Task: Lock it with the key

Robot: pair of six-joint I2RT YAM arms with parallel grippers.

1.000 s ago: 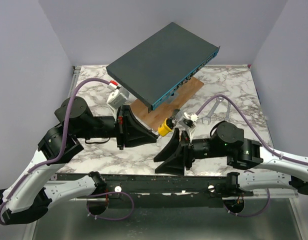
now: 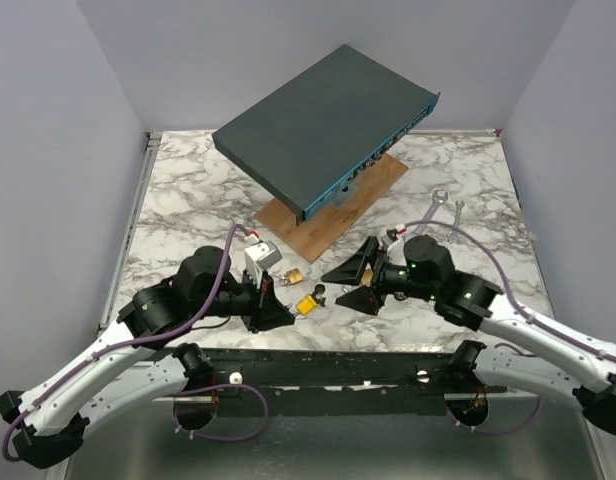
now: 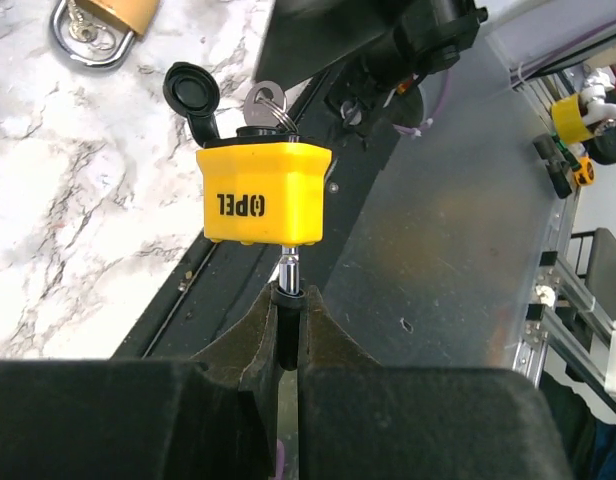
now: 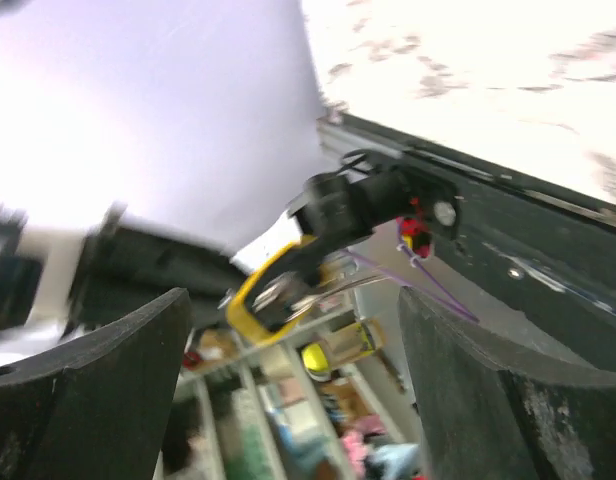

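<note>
My left gripper (image 2: 291, 319) is shut on the shackle of the yellow padlock (image 3: 264, 195), low over the front of the table. The left wrist view shows the shackle end in the shut gripper, OPEL lettering upside down, a flipped-out black cap (image 3: 191, 90) and the key (image 3: 263, 102) standing at the keyhole, a ring through its head. Just right of the padlock, in the top view, my right gripper (image 2: 336, 288) is open, its tips toward the key. In the right wrist view the padlock (image 4: 245, 313) is blurred between and beyond the fingers.
A brass padlock (image 2: 292, 276) lies on the marble table behind the yellow one. A large dark box (image 2: 328, 125) stands tilted over a brown board (image 2: 381, 185) at the back. Wrenches (image 2: 428, 212) lie to the right. Bare marble shows at the left.
Both grippers have moved lower over the table, and the left has brought the yellow padlock down. The right gripper moved rightward.
</note>
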